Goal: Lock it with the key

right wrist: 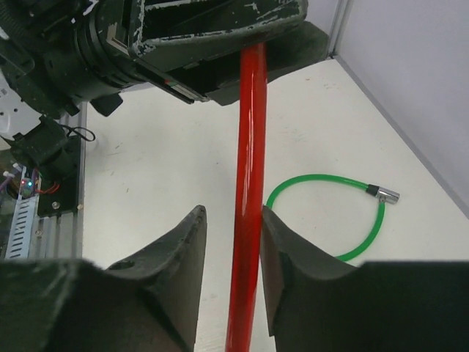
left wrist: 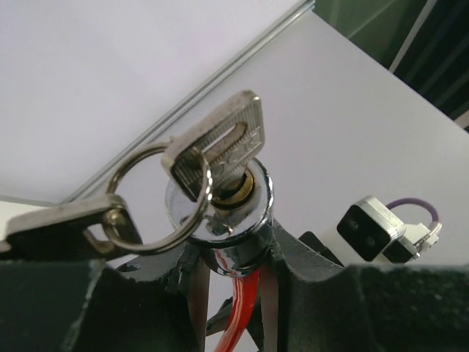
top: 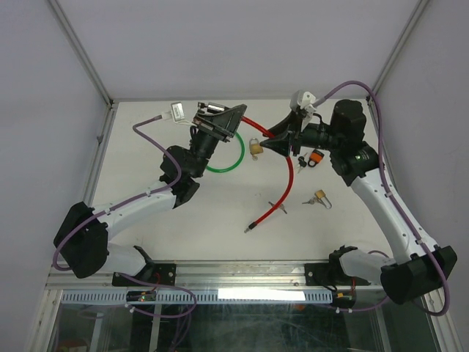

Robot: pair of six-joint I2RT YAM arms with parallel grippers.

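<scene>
My left gripper is shut on the silver lock head (left wrist: 242, 253) of the red cable lock. A key (left wrist: 220, 143) stands in the face of that lock head, and a ring (left wrist: 157, 246) joins it to a second, dangling key (left wrist: 66, 224). From the head the red cable (top: 289, 176) arcs right, then hangs down to its free metal tip (top: 250, 226), apart from the lock head. Partway along, my right gripper is part open with the cable passing between its fingers, closer to one of them.
On the table lie a green cable lock (top: 240, 158), a brass padlock (top: 255, 147), an orange padlock (top: 315, 158) with keys, another small padlock (top: 320, 195) and loose keys (top: 278, 207). The front left of the table is clear.
</scene>
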